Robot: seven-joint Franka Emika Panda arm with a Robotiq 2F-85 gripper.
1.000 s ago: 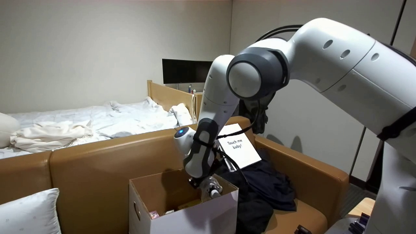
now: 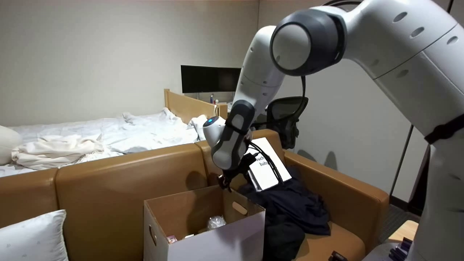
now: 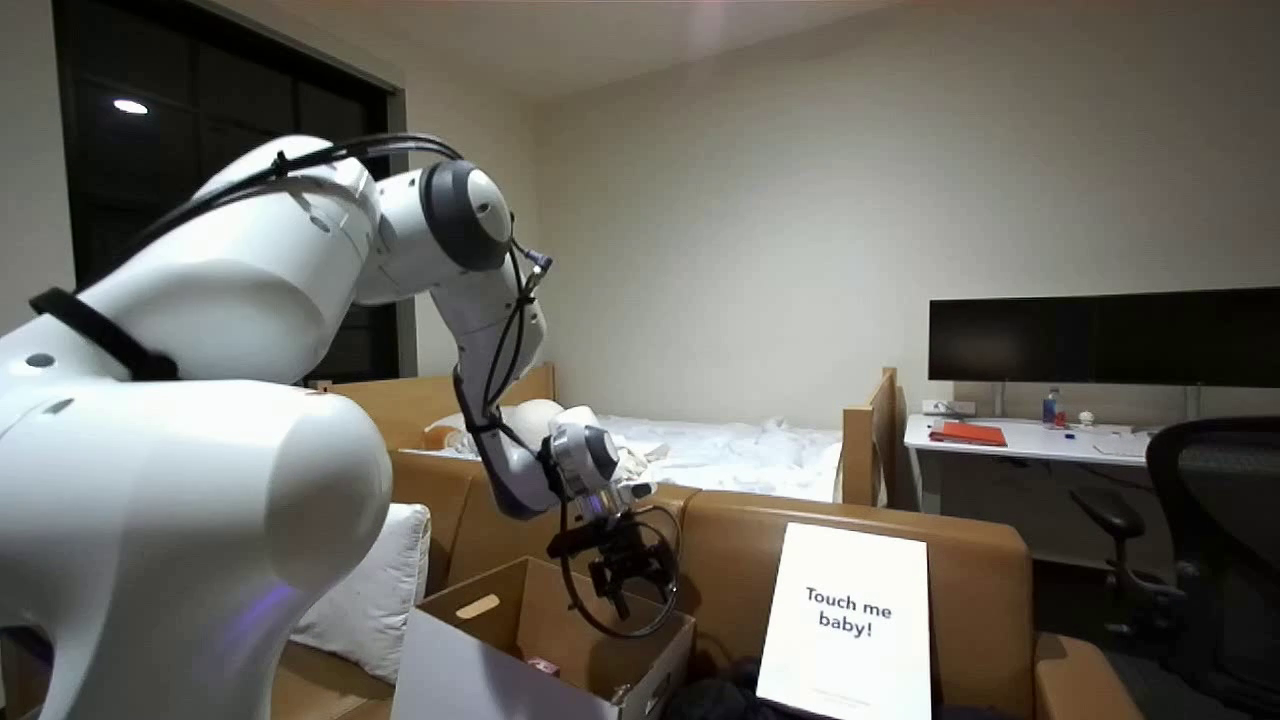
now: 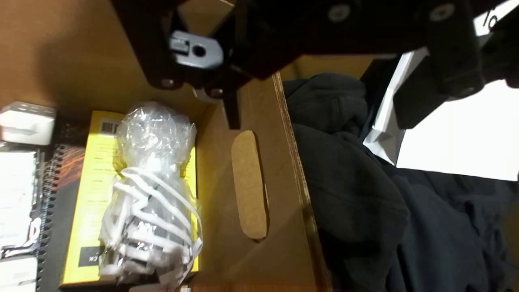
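A white-sided cardboard box (image 2: 204, 245) with a brown inside stands on the couch. In it lies a clear plastic-wrapped bundle with white bands (image 4: 151, 214), resting on a yellow book or package (image 4: 82, 219). My gripper stands open, its fingers (image 4: 232, 109) wide apart with nothing between them. In the first exterior view the gripper (image 2: 226, 180) hangs at the box's back right, roughly level with the rim. From the wrist, the box's side wall with its hand hole (image 4: 249, 185) runs below the gap between the fingers. The bundle is clear of both fingers.
Dark clothing (image 4: 340, 170) lies just outside the box. A white "Touch me baby!" panel (image 3: 846, 624) leans on the couch back (image 2: 130, 178). A spiral notebook (image 4: 56, 214) and a small white item (image 4: 26, 122) share the box.
My gripper has risen out of the box and moved slightly right. The plastic-wrapped bundle, earlier raised at the gripper near the right wall, now lies lower in the box, apart from it.
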